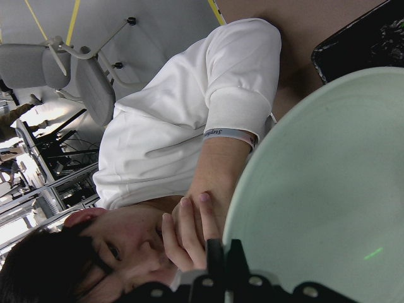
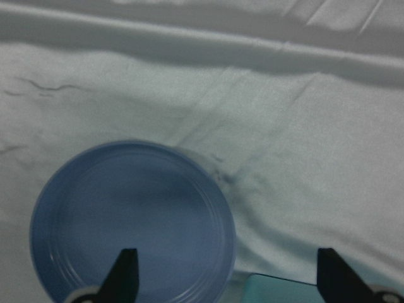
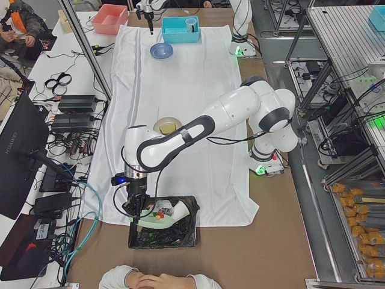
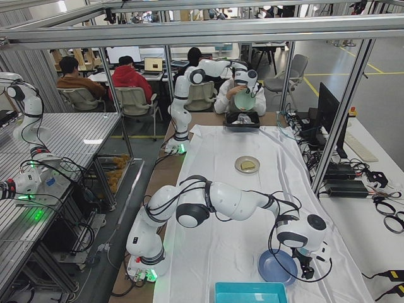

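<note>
A pale green plate [image 3: 153, 221] is tilted above the black lined bin [image 3: 174, 241], with my left gripper shut on its rim; small red and orange bits show on or beside it in the camera left view. The bin holds crumpled wrap and a white item [image 3: 180, 210]. My right gripper is open over the white cloth at the far end, by a blue plate [image 2: 132, 214], with nothing between its fingers.
A beige plate [image 4: 240, 165] with a yellow item lies mid-cloth. A teal tray [image 4: 250, 293] with a cup is at the far end. A seated person beside the bin holds their hands up at their face. The cloth's middle is largely clear.
</note>
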